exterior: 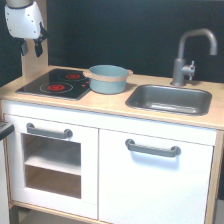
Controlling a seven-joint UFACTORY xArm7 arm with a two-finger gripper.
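Observation:
High in the upper left corner hangs my gripper (32, 47), in front of the wooden wall panel and above the counter. Its two dark fingers point down and stand apart, with nothing visible between them. A blue-grey pot (108, 80) with light brown handles rests upright on the counter, at the right edge of the black stovetop (57, 88). The pot is well to the right of my gripper and lower; the two do not touch. The inside of the pot is mostly hidden.
A metal sink (170, 99) is set into the wooden counter on the right, with a tall grey faucet (184, 62) behind it. Below are an oven door (50, 131) and a white cupboard door (150, 180) with dark handles. The stovetop's red-ringed burners are clear.

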